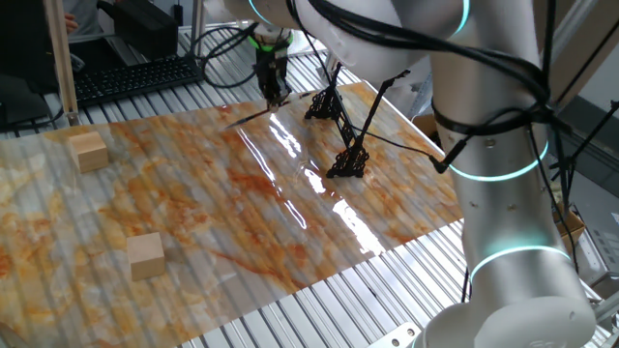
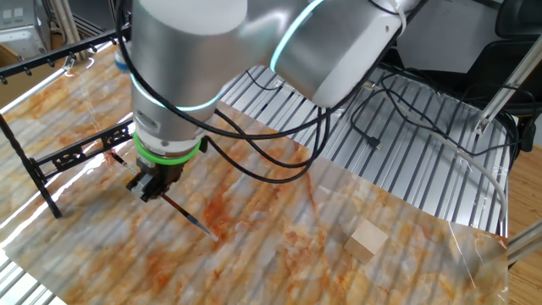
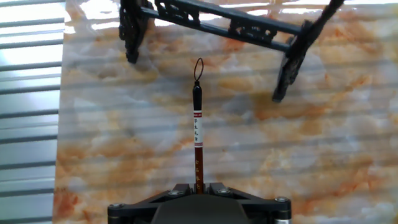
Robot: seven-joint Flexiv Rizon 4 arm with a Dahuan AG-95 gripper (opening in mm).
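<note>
A calligraphy brush with a brown handle, a white label and a black end with a hanging loop lies between the fingers of my gripper. My gripper is shut on the handle, and the brush's pale tip points away to the lower right in exterior view 2. In exterior view 1 the gripper is low over the far part of the marbled sheet, the brush reaching out to its left. Whether the brush touches the sheet cannot be told.
A black rack with upright posts stands close beside the gripper, past the brush's looped end. Two wooden blocks, one farther back and one nearer, rest on the sheet's left. Cables hang round the arm. The sheet's middle is clear.
</note>
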